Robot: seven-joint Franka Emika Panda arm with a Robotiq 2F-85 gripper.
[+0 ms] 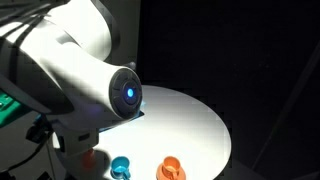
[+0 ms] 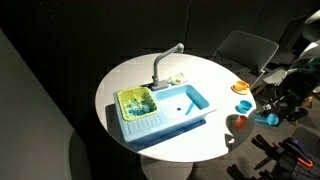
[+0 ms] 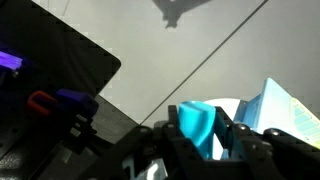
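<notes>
In the wrist view my gripper is shut on a bright blue object (image 3: 197, 119), of which only a part shows between the dark fingers. Exterior view 2 has the gripper (image 2: 272, 112) at the far right, beyond the round table's edge, with the blue object (image 2: 269, 119) at it; its full shape is too small to tell. Exterior view 1 shows the big white arm (image 1: 75, 80) at the left, and my fingers are not clearly visible there.
On the white table (image 2: 135, 75) stand a blue sink basin (image 2: 172, 122) with a faucet (image 2: 168, 62) and a yellow-green rack (image 2: 136, 103). A blue cup (image 1: 120, 166), an orange cup (image 1: 171, 164) on its saucer and a red item (image 2: 240, 122) are near the arm's side.
</notes>
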